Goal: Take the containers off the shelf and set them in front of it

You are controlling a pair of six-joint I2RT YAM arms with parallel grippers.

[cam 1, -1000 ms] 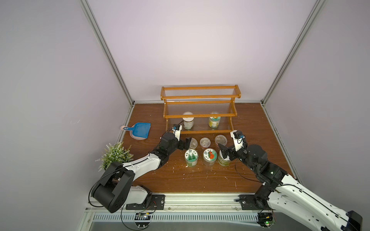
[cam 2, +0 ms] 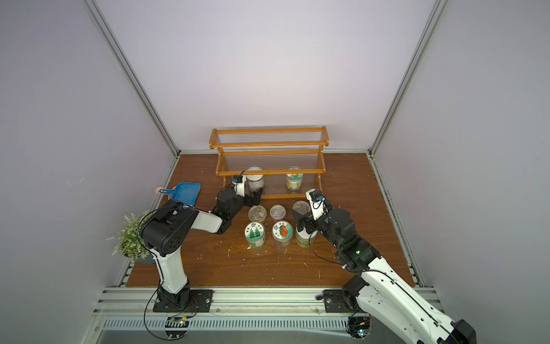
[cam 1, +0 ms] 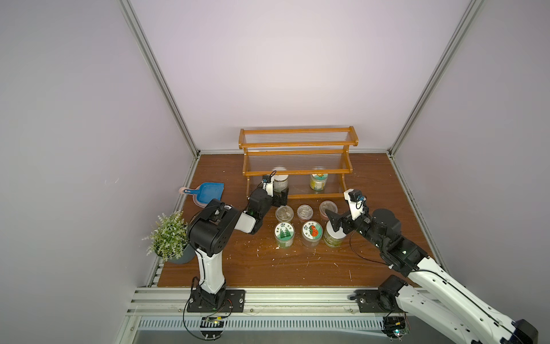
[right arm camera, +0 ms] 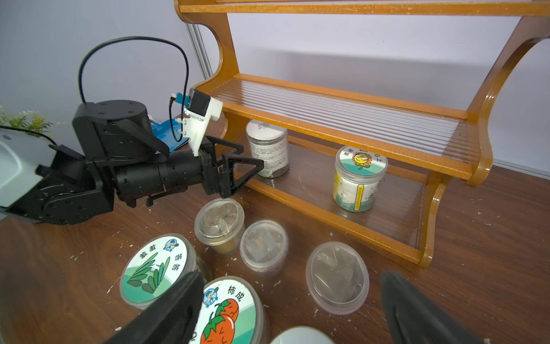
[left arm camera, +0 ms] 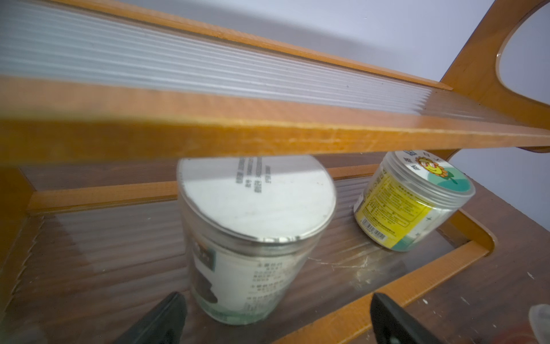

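Two jars stand on the lowest shelf level. The left one has a plain white lid (left arm camera: 257, 192) with small print and a pale label; the right one, a sunflower jar (left arm camera: 404, 200), has a green-and-white lid and yellow label. My left gripper is open at the shelf's front, its fingers (left arm camera: 163, 318) in front of and low beside the white-lidded jar, nothing between them. From the right wrist view, my left gripper sits close to that jar (right arm camera: 268, 150). My right gripper is open and empty above the tabletop jars.
An upper shelf rail (left arm camera: 275, 129) runs just above the jars, and a low front rail (right arm camera: 332, 220) borders their level. Several lidded jars and clear cups (right arm camera: 263, 245) crowd the table before the shelf. A blue dustpan (cam 1: 209, 193) and plant (cam 1: 170, 236) lie left.
My left gripper has moved forward, toward the shelf and its white-lidded jar. The right arm has shifted only slightly. Both shelf jars stay in place.
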